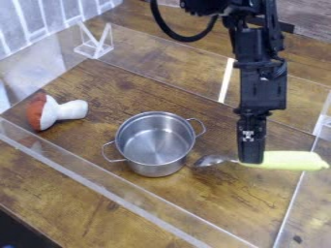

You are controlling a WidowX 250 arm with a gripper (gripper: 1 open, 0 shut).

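Note:
My gripper (255, 155) hangs at the right, pointing down and shut on a utensil with a pale yellow-green handle (287, 159) and a metal head (212, 161). The utensil's head is just right of a steel two-handled pot (155, 143). Whether it touches the table is hard to tell.
A white and orange-red object (58, 111) lies at the left. A small clear plastic bracket (95, 44) stands at the back left. The wooden table (116, 203) is open at the front and back, with clear strips along it.

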